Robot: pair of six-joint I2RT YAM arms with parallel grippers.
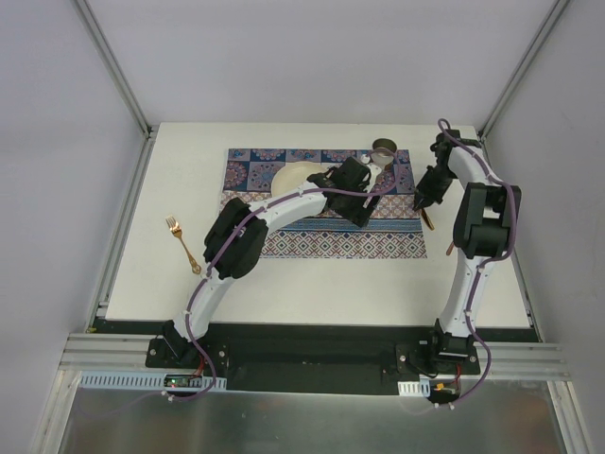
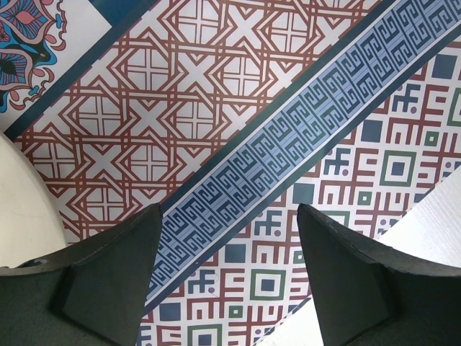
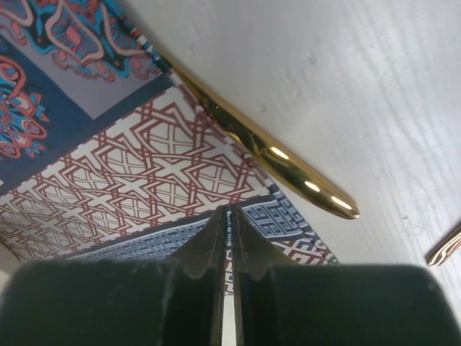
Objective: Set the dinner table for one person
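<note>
A patterned placemat [image 1: 340,248] lies mid-table with a cream plate [image 1: 288,178] on it. My left gripper is open over the mat beside the plate, empty between its fingers. A gold utensil, apparently a knife [image 3: 295,173], lies along the mat's right edge; my right gripper hovers beside it, fingertips together with nothing visible between them. A copper-gold utensil [image 3: 443,249] lies further right, partly out of view. A gold fork [image 1: 184,241] lies at the table's left.
A metal cup [image 1: 385,146] stands at the mat's back right. The front strip of the white table [image 1: 331,293] is clear.
</note>
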